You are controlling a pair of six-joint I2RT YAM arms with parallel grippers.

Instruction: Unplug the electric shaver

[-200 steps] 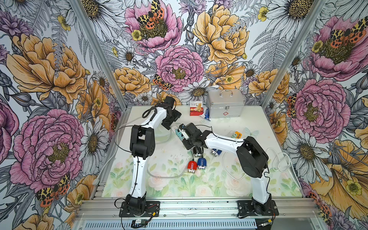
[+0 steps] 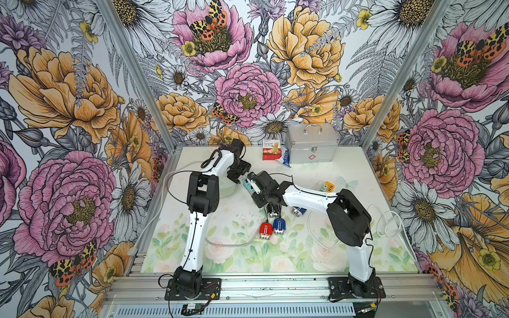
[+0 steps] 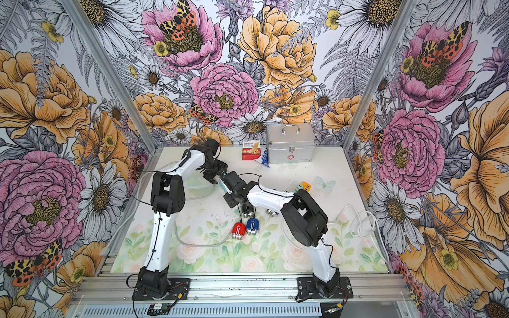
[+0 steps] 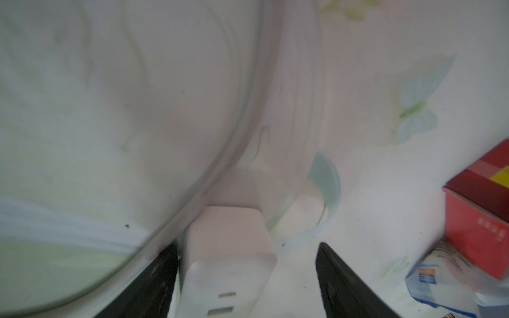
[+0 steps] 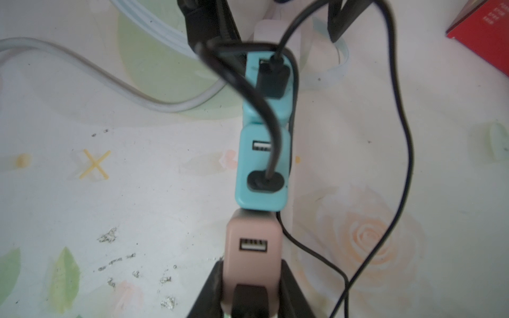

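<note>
A power strip with pink and teal (image 5: 262, 164) sections runs up the right wrist view, black plugs (image 5: 265, 181) and cords in several sockets. My right gripper is shut on its near pink end, where another black plug sits. Around the far pale-pink end (image 4: 228, 233), my left gripper hangs open, one finger to each side; whether it touches is unclear. Its fingers (image 5: 204, 26) show at the top of the right wrist view. Red (image 2: 265, 230) and blue (image 2: 279, 225) shavers lie in front of the right gripper, with a dark one (image 2: 273, 210) close behind.
A silver case (image 2: 311, 145), a red box (image 2: 271, 150) and a small packet (image 2: 283, 157) stand at the back. An orange item (image 2: 329, 186) lies right of centre. Loose cables cross the table; its front is mostly clear.
My left gripper has moved slightly down and toward the strip's far end, its arm swinging a little right. The right arm and the shavers have stayed put.
</note>
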